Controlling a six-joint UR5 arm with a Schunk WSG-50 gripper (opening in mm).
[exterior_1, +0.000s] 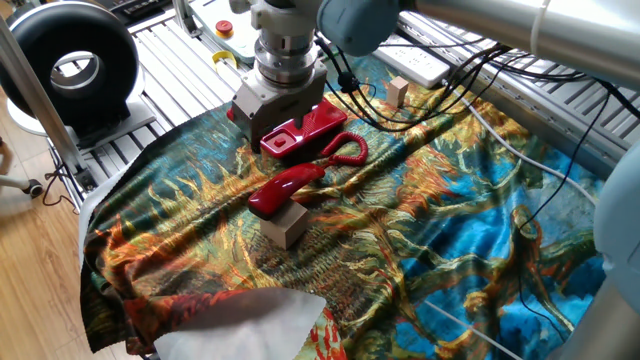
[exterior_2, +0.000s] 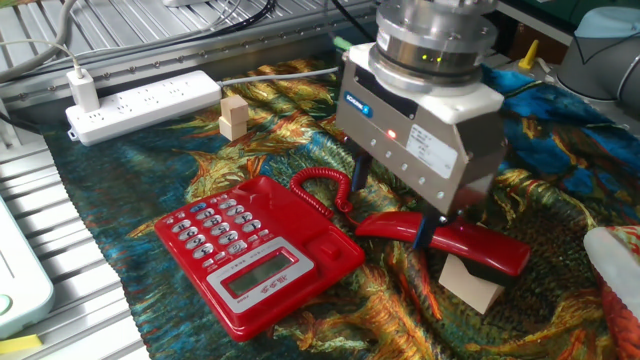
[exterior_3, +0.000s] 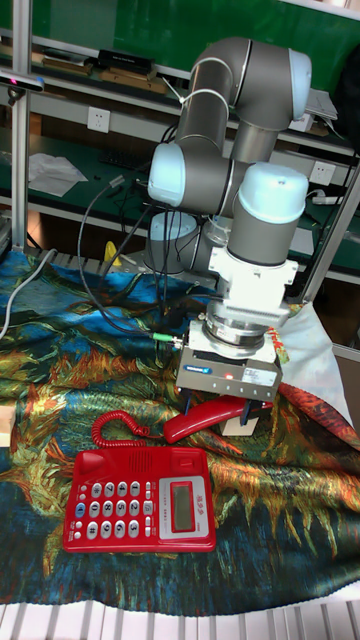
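A red telephone base with keypad and small screen lies flat on the patterned cloth. Its red handset is off the base, one end propped on a wooden block. A coiled red cord runs near the handset's other end. My gripper hangs over the phone, fingers pointing down and spread apart. From exterior view 2 its fingers overlap the handset; from exterior view 1 the gripper covers part of the base instead. It appears to be above both, open, with nothing held.
A white power strip lies at the table's back edge, near small stacked wooden blocks. Black cables hang from the arm. The cloth is wrinkled, with free room beside the handset. An emergency stop button sits at the far side.
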